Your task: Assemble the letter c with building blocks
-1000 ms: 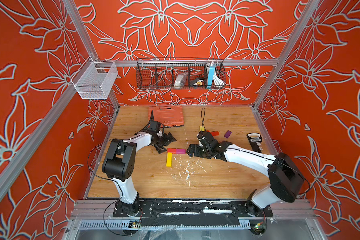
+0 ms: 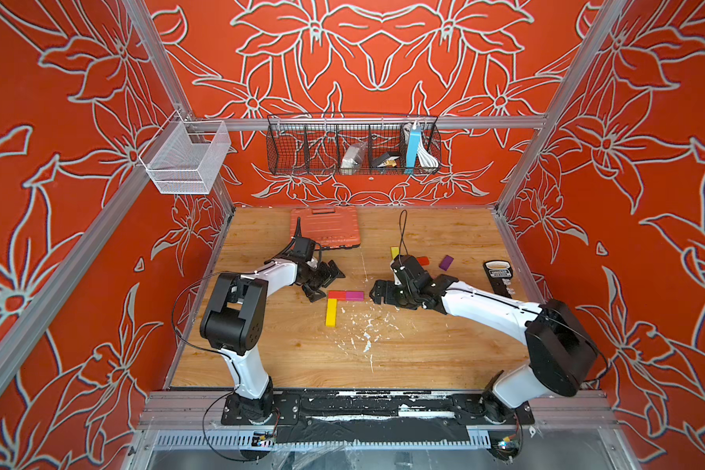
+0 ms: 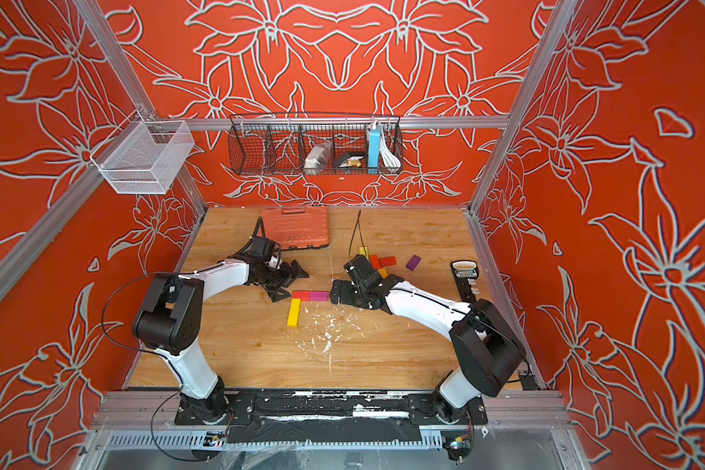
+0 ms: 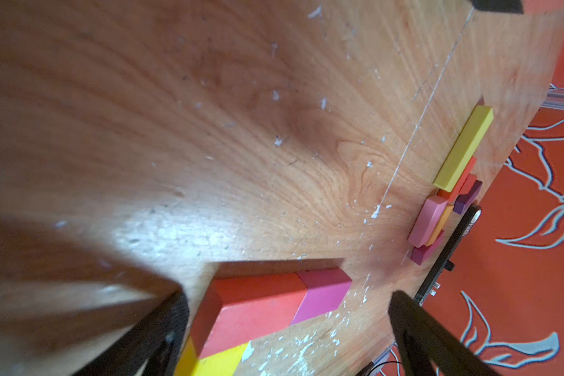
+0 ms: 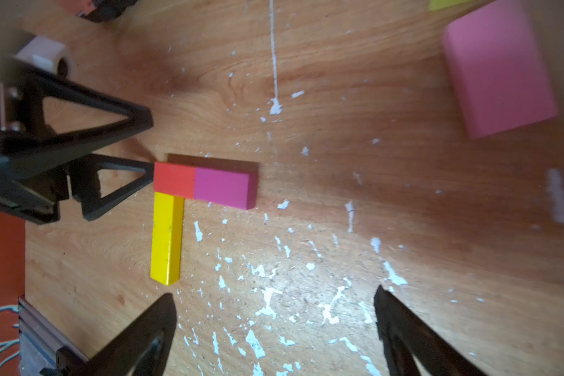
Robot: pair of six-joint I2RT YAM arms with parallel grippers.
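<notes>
A red block (image 2: 336,295) and a magenta block (image 2: 355,295) lie end to end, with a long yellow block (image 2: 331,312) at right angles under the red one's left end, forming a corner. My left gripper (image 2: 321,282) is open just behind and left of that corner, empty. My right gripper is open right of the magenta block, nothing between its fingers. Loose pink (image 4: 427,219), yellow (image 4: 463,147), orange and purple blocks lie farther right, partly hidden behind the right gripper in the top views.
An orange case (image 2: 323,227) lies at the back. A dark tool (image 2: 498,278) lies at the right edge. Wire baskets (image 2: 352,149) hang on the walls. The front middle of the table is clear apart from white flecks.
My right gripper has shifted slightly to the right, away from the magenta block. The left arm and the blocks in the corner shape look unchanged.
</notes>
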